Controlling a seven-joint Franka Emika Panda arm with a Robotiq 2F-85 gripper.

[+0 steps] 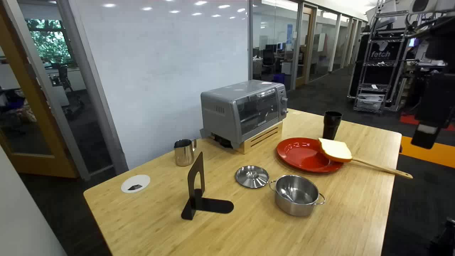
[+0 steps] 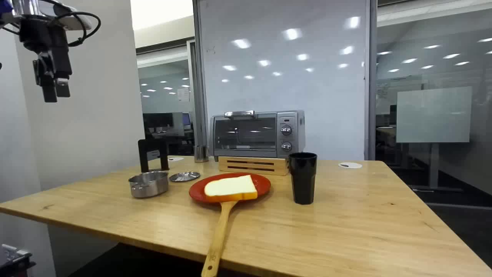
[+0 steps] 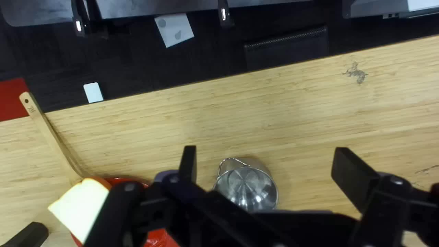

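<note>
High above the table, my gripper stands open with nothing between its fingers. In exterior view 2 the same gripper [image 2: 56,97] hangs at the upper left. Below it on the table is a steel pot [image 1: 295,200], open at the top and empty, its near half hidden by the gripper in the wrist view. Its lid [image 1: 252,176] lies flat beside it. A slice of bread [image 2: 230,186] rests on a wooden spatula [image 2: 219,235], which lies across the red plate [image 2: 197,189] with its handle past the table edge.
A grey toaster oven [image 1: 239,111], its door shut, sits on a wooden stand [image 1: 261,138] at the back. A tall black cup [image 2: 303,180] stands beside the plate. A steel pitcher [image 1: 184,153] and a black bookend [image 1: 196,187] occupy the other side. The front table edge is mostly clear.
</note>
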